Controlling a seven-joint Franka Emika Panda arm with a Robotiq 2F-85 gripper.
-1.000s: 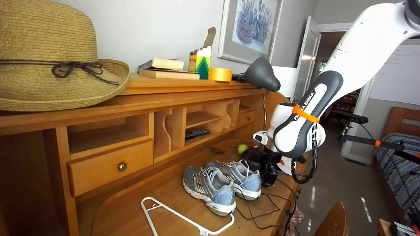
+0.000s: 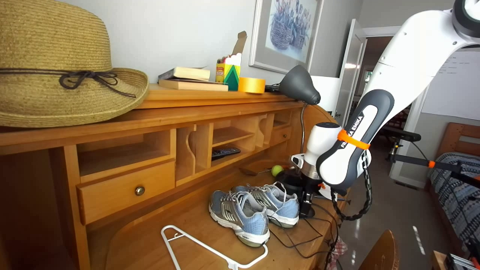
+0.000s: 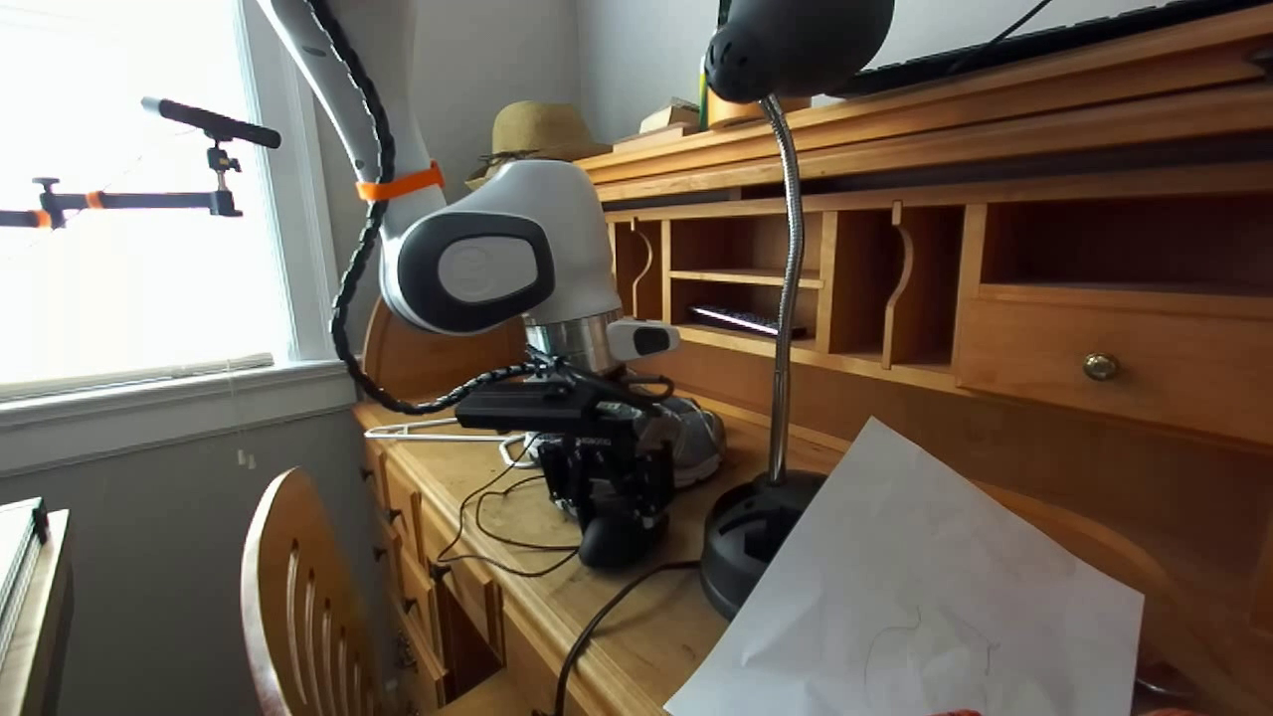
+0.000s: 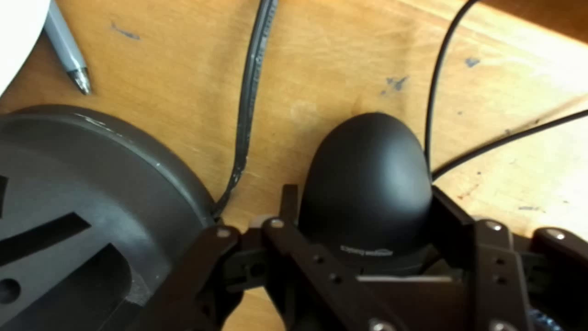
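Observation:
Between the fingers of my gripper is a black computer mouse, with a pale logo on its shell. One finger presses each side of it, so the gripper is shut on the mouse. The mouse is low over the desk, between the lamp base and the shoes; whether it touches the wood I cannot tell. In the first exterior view my gripper stands right beside the blue-grey shoes, and the mouse is mostly hidden. A thin black cable runs beside the mouse.
The black lamp base stands close to the gripper, a thick cord beside it. A white sheet and a pen lie nearby. A white hanger lies before the shoes. A chair stands by the desk's front.
The arm and gripper have shifted slightly toward the desk's front edge in the first exterior view. Cables near the gripper have moved a little. Shoes and hanger stay put.

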